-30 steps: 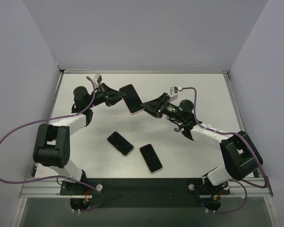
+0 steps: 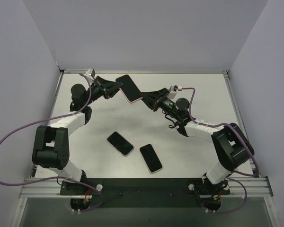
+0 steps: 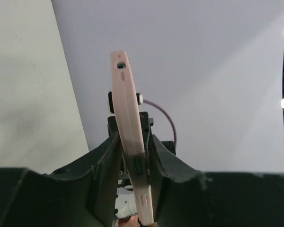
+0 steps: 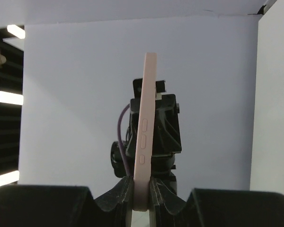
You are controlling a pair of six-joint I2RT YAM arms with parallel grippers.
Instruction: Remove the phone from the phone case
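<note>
A phone in a pale pink case (image 2: 128,88) is held tilted in the air, its black screen upward in the top view. My left gripper (image 2: 119,85) is part open around its upper left edge and my right gripper (image 2: 144,96) is closed on its lower right end. In the left wrist view the pink edge (image 3: 127,104), with a port hole, runs down between the fingers. In the right wrist view the side with several buttons (image 4: 146,109) sits between the fingertips, and the other arm shows behind it. I cannot tell any separation between phone and case.
Two dark phones (image 2: 120,143) (image 2: 150,158) lie on the white table (image 2: 203,90) below the held one, toward the near edge. The back of the table is clear. Grey walls surround it.
Both grippers and the held phone have moved a little toward the back of the table and slightly left. The phones on the table have not moved.
</note>
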